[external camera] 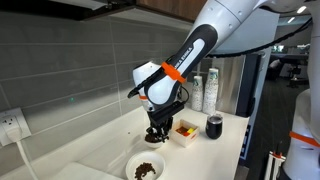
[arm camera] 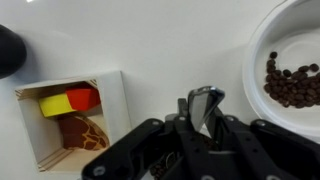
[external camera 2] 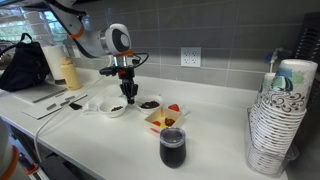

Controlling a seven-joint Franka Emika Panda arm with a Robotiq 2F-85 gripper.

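My gripper is shut on a shiny metal piece (arm camera: pixel 206 98), perhaps a utensil handle; its far end cannot be made out. To the right in the wrist view, a white bowl (arm camera: pixel 257 45) holds several dark brown beans (arm camera: pixel 290 85). From the side, the gripper (external camera 2: pixel 130 98) hangs between this white bowl (external camera 2: pixel 98 109) and a second bowl with dark contents (external camera 2: pixel 150 103). The gripper hides much of that second bowl in the wrist view.
An open box (arm camera: pixel 122 105) with red and yellow blocks and a giraffe-patterned piece stands to one side. Close by is a black cup (external camera 2: pixel 173 148). Stacked cups (external camera 2: pixel 275 120) stand farther along the counter, whose front middle is clear.
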